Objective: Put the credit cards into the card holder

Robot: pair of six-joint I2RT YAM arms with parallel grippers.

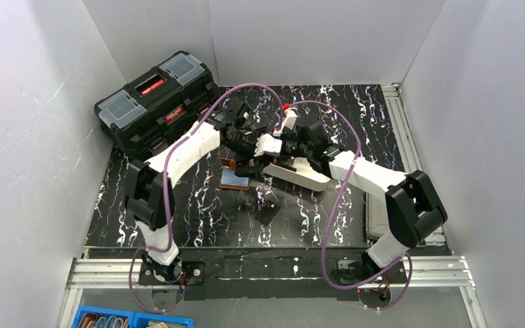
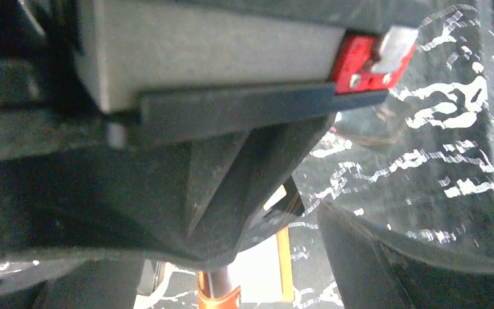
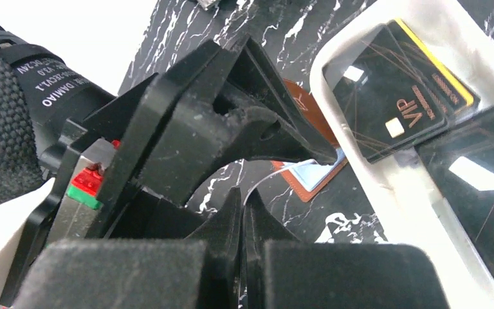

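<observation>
The brown card holder with a pale blue panel (image 1: 235, 178) lies open on the table, partly under my left gripper (image 1: 250, 165). In the left wrist view the left gripper's fingers (image 2: 379, 257) stand apart. My right gripper is shut on a thin, slightly bent card (image 3: 256, 185), seen edge-on with its far end at a left gripper finger (image 3: 283, 143). A dark card (image 2: 288, 198) shows beside the right gripper in the left wrist view. Black cards (image 3: 395, 96) lie in the white tray (image 3: 341, 122). One dark card (image 1: 267, 213) rests on the table.
The two grippers are crowded together above the holder and tray. A black toolbox (image 1: 160, 102) stands at the back left. Bare table lies in front and at the back right.
</observation>
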